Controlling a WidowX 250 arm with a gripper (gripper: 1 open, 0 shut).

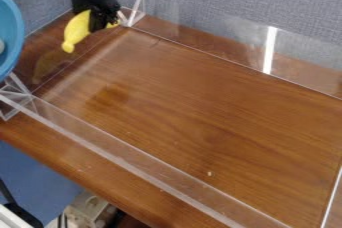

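Note:
A black gripper (94,10) at the top left is over a yellow banana-like object (76,30), which hangs tilted beneath it near the back left corner of the wooden surface. The fingers are mostly hidden, so I cannot tell whether they are closed on it or whether it touches the wood.
A clear low-walled enclosure surrounds the wooden board (201,122), whose middle is empty. A blue round object (8,30) is at the left edge. Grey padded walls stand behind.

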